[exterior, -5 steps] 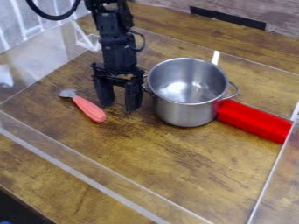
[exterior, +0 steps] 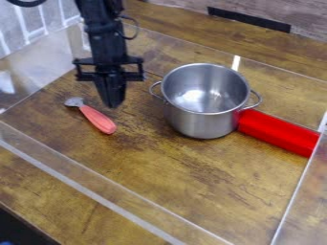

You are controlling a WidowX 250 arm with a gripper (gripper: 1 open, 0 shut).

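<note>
The dark gripper (exterior: 110, 78) is raised over the left part of the wooden table, slightly blurred, left of and above a steel pot. Its fingers look close together, with nothing visible between them. A pink-handled utensil (exterior: 98, 119) with a metal head lies on the table below it. The steel pot (exterior: 205, 113) with two loop handles stands at centre right, empty.
A red cylinder (exterior: 280, 133) lies right of the pot, against it or just behind. The front of the table (exterior: 166, 191) is clear. Transparent edges border the work area on the left and right.
The gripper has moved up and to the left, away from the table surface beside the pot. The utensil, pot and red cylinder look unchanged.
</note>
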